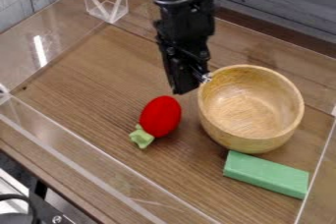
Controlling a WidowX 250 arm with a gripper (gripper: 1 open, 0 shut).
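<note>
My gripper [187, 77] hangs from the dark arm at the top centre, above and behind a red oval object [160, 116] with a green leafy end, like a toy strawberry or radish, lying on the wooden table. The gripper is apart from it, near the left rim of a pale yellow bowl [250, 108]. Whether its fingers are open or shut is hard to tell at this size.
A green block [265, 174] lies at the lower right, in front of the bowl. A clear plastic object [106, 2] is at the top left. The table's left half is mostly bare.
</note>
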